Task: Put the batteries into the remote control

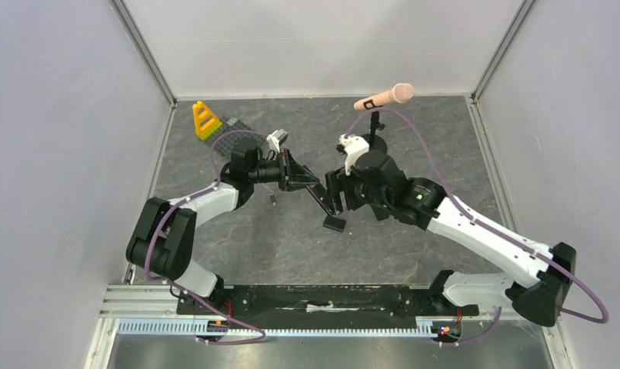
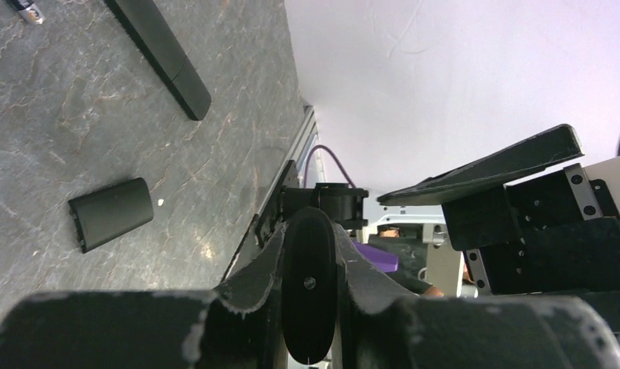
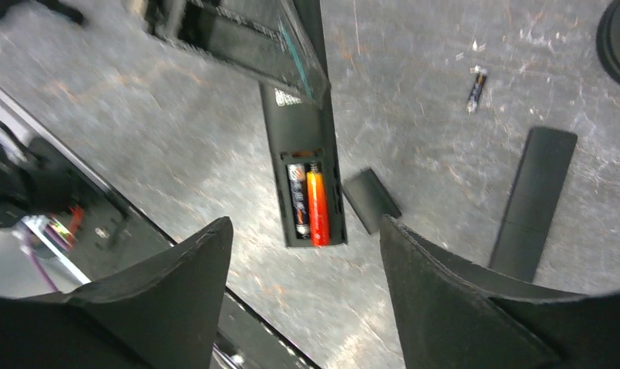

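The black remote (image 3: 303,127) is held by my left gripper (image 1: 307,181), shut on it. In the right wrist view its compartment shows two batteries side by side, a silver-black one (image 3: 298,197) and an orange one (image 3: 318,204). My right gripper is part open near the compartment end, apparently with nothing between its fingers. The battery cover (image 2: 111,214) lies on the table below the remote. A loose black-and-silver battery (image 3: 476,91) also lies on the table.
A second long black piece (image 3: 534,204) lies on the table. A stand with a pink cylinder (image 1: 384,97) is at the back right, and yellow and grey blocks (image 1: 205,121) are at the back left. The front of the table is clear.
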